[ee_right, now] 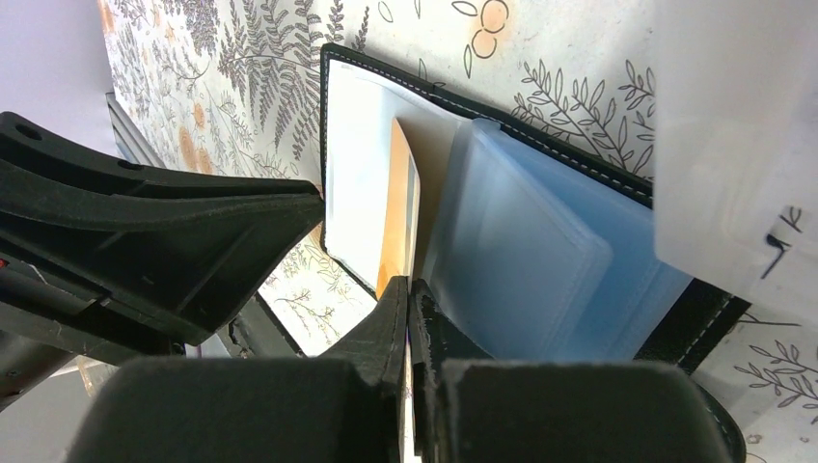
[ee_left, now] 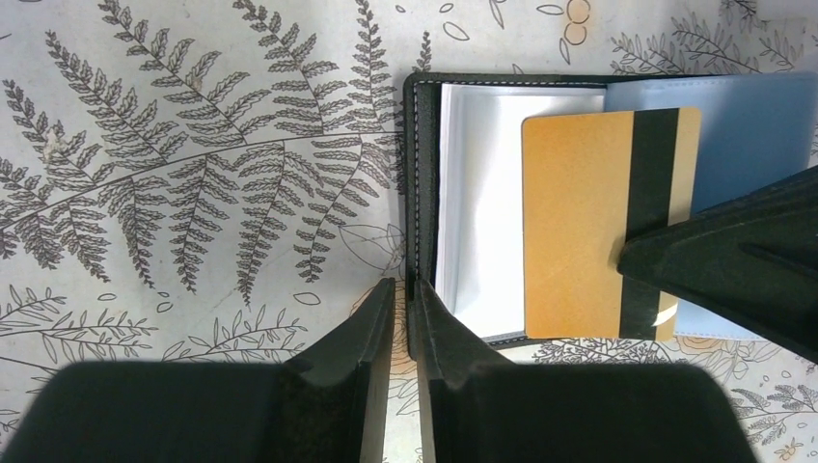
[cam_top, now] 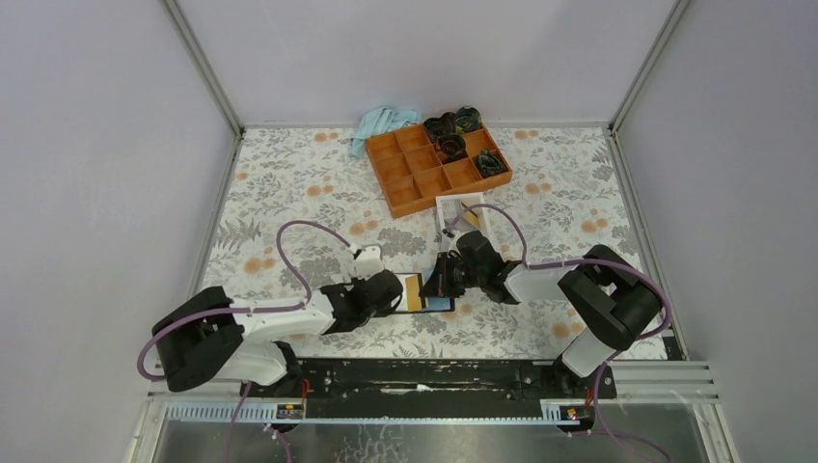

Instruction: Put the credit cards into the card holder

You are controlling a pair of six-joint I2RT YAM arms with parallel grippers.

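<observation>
The card holder lies spread on the table, with a black stitched rim (ee_left: pixel 421 193), a white inner page (ee_left: pixel 487 212) and blue clear sleeves (ee_right: pixel 540 251). An orange-yellow card with a black stripe stands over the page, nearly edge-on in the right wrist view. My right gripper is shut on that card's near edge. My left gripper is at the holder's left rim, a narrow gap between its tips. Its right fingertip overlaps the rim; whether the rim lies between the fingers is unclear.
A white tray (cam_top: pixel 441 214) with a yellowish card inside stands just behind the holder. Farther back are an orange compartment box (cam_top: pixel 405 204) holding several dark coiled items and a light blue cloth (cam_top: pixel 386 120). Both sides of the patterned table are clear.
</observation>
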